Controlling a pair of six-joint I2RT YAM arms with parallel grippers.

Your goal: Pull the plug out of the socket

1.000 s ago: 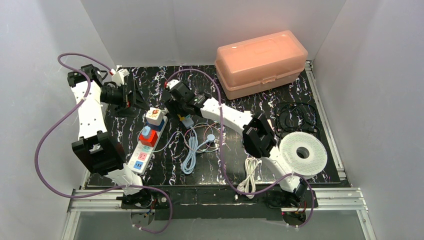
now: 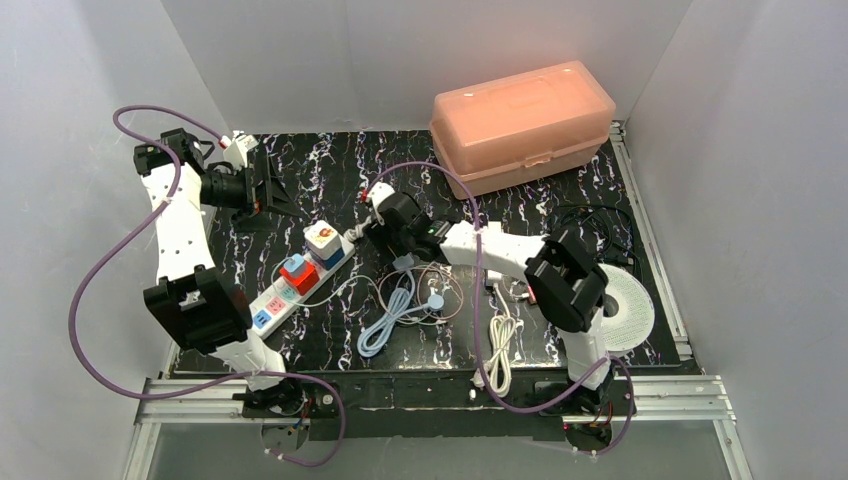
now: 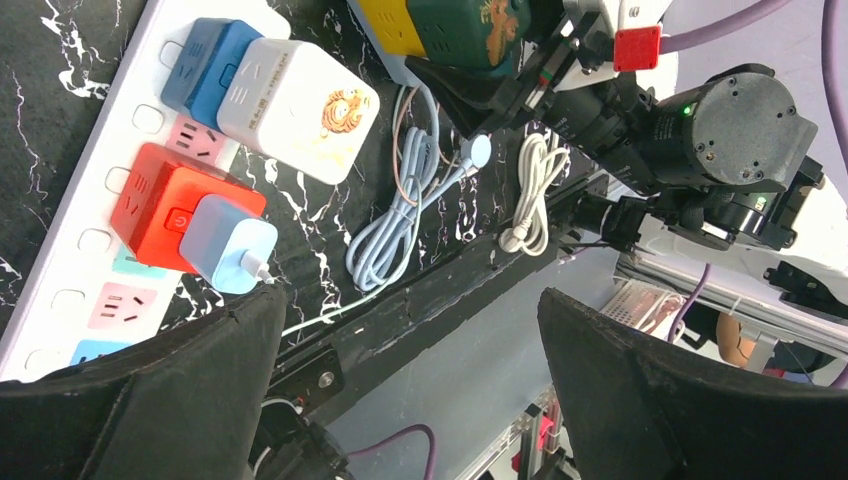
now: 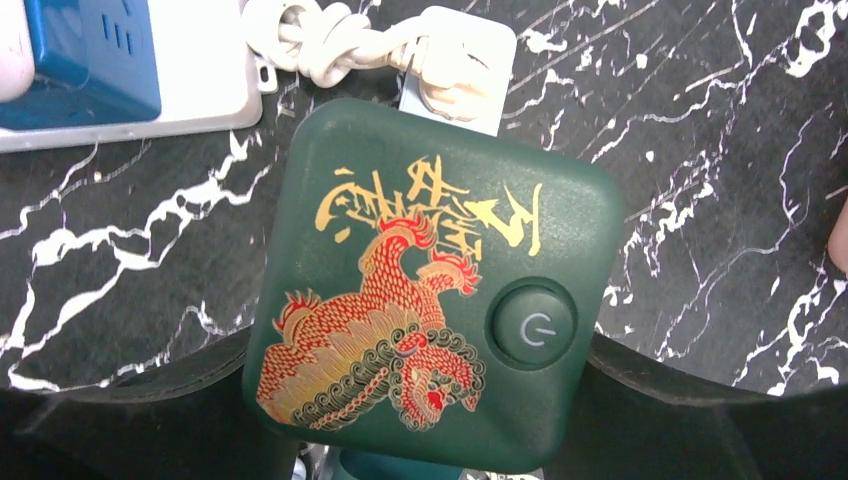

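Observation:
The white power strip lies at left, carrying a red plug with a light-blue piece and a blue plug topped by a white cube. My left gripper hangs open above it, fingers empty. My right gripper is at mid-table, fingers around a green box with gold lettering and a yellow part; the box hides whether the fingers grip it. A light-blue coiled cable lies below.
A pink case stands at back right. Black cable, a white spool and a white coiled cable occupy the right and front. The back left table is fairly clear.
My right arm has moved rightward and toward the front with the green box at its fingers. The strip and nearby cables have shifted slightly. My left arm is unchanged.

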